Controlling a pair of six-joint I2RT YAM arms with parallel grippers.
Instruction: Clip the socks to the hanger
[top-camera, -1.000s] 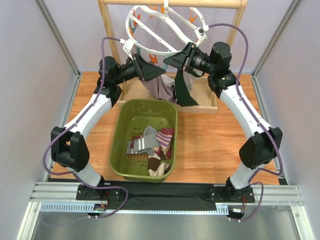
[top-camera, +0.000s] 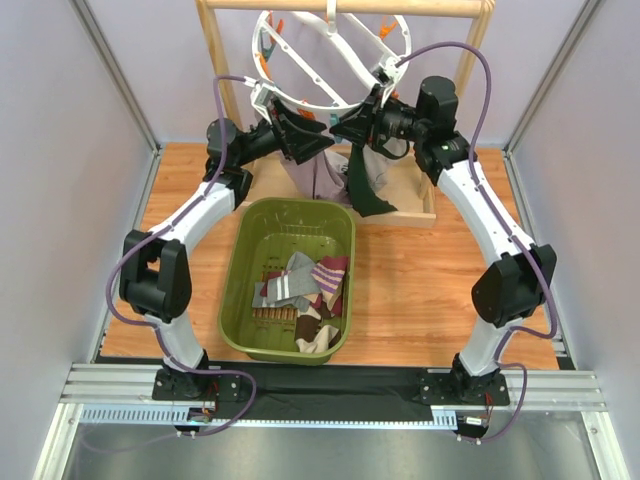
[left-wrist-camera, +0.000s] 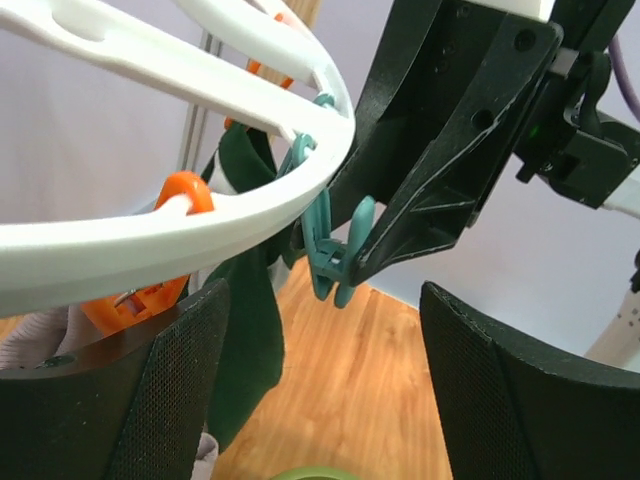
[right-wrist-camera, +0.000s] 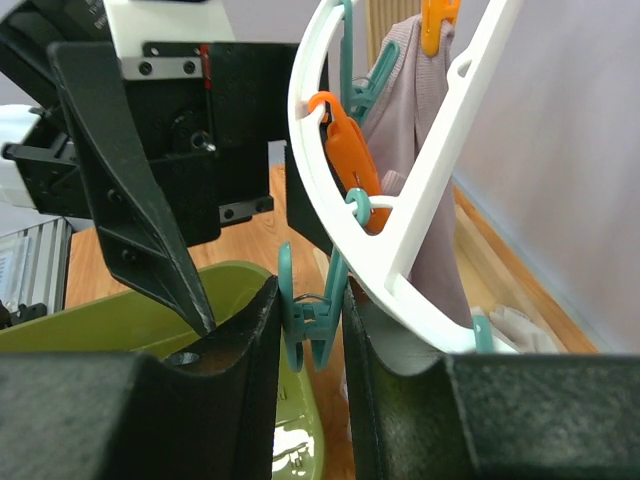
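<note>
The white ring hanger (top-camera: 311, 105) hangs from a wooden frame, with orange and teal clips; a dark green sock (top-camera: 365, 190) and greyish-mauve cloths hang beneath it. My right gripper is shut on a teal clip (left-wrist-camera: 335, 255) at the ring's front. My left gripper stands open just left of it in the top view, facing that clip, with nothing seen between its fingers. Socks (top-camera: 295, 285) in grey, striped maroon, brown and cream lie in the green bin.
The green bin (top-camera: 240, 330) sits in front of the frame's wooden base (top-camera: 415, 218). Bare table (top-camera: 440, 300) shows on both sides of the bin.
My left gripper and arm have shifted slightly, the elbow moving right. The right gripper has moved little; the socks in the bin are unchanged.
</note>
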